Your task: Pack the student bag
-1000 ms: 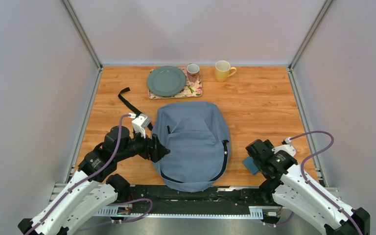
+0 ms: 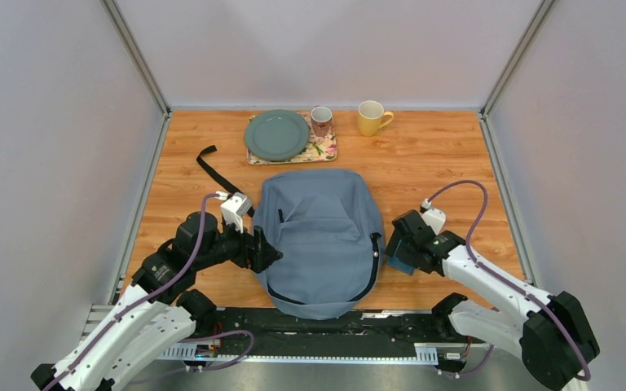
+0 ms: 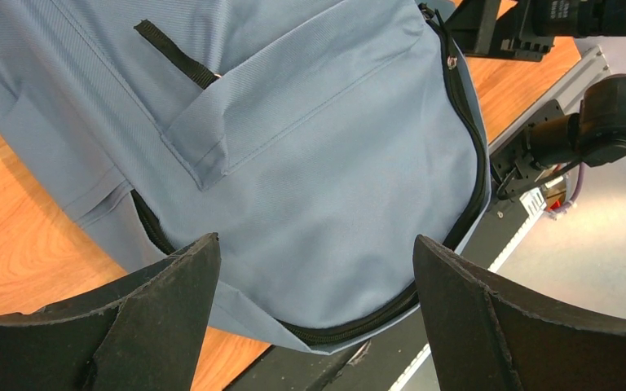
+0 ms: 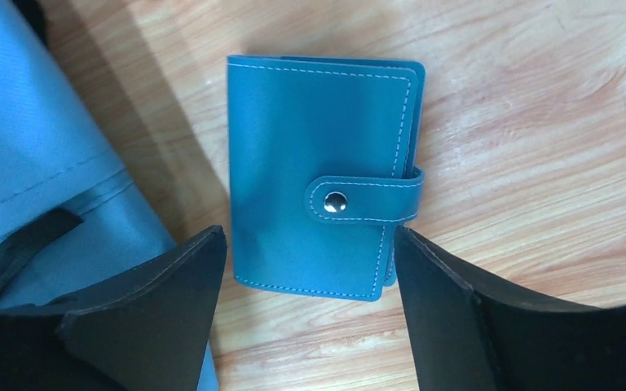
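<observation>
The blue-grey student bag (image 2: 319, 236) lies flat mid-table, its front pocket up and black zips along its lower edges. My left gripper (image 2: 274, 254) stands open over the bag's left side; in the left wrist view, mostly bag fabric shows beyond its fingers (image 3: 159, 314). A blue notebook (image 4: 310, 130) with a snap strap lies on the wood just right of the bag. My right gripper is open above it, one finger by each long side of its lower part; contact cannot be told. From the top, that gripper hides most of the notebook (image 2: 400, 265).
At the back, a floral tray (image 2: 319, 154) carries a grey-green plate (image 2: 277, 134) and a patterned cup (image 2: 321, 122). A yellow mug (image 2: 370, 119) stands to its right. A black strap (image 2: 216, 174) trails from the bag's upper left. The table's right rear is clear.
My right gripper has moved left and slightly away from the front edge, towards the bag. The notebook now lies further left, closer to the bag, and turned a little. My left arm has stayed put.
</observation>
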